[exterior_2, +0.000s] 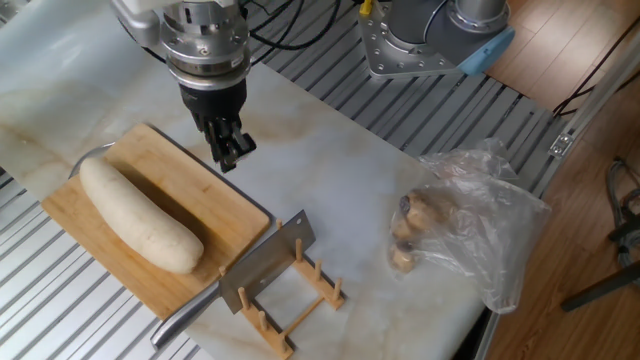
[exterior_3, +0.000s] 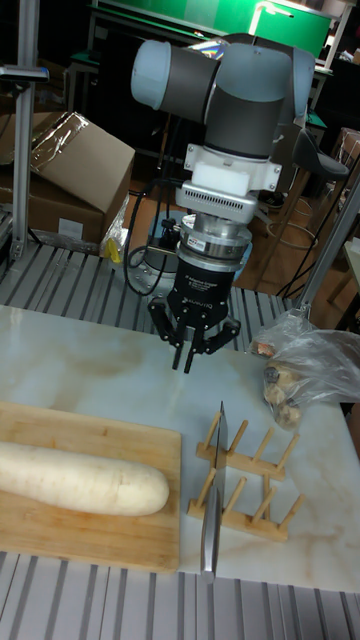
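Observation:
My gripper (exterior_2: 234, 160) hangs empty above the marble-patterned tabletop, pointing down, behind the knife rack and off the cutting board's far edge. In exterior view 3 the fingers of the gripper (exterior_3: 183, 365) stand close together, with a narrow gap and nothing between them. A long white radish (exterior_2: 140, 215) lies on the wooden cutting board (exterior_2: 195, 175). Beside the board, a cleaver (exterior_2: 262, 268) with a metal handle stands on edge between the pegs of a small wooden rack (exterior_2: 300, 318). No contact shows between gripper and objects.
A clear plastic bag (exterior_2: 490, 230) with brownish lumps (exterior_2: 422, 215) inside lies right of the rack. The robot's base (exterior_2: 405, 40) is mounted on the slatted metal table behind. Bare tabletop (exterior_2: 345, 185) lies between the gripper and the bag.

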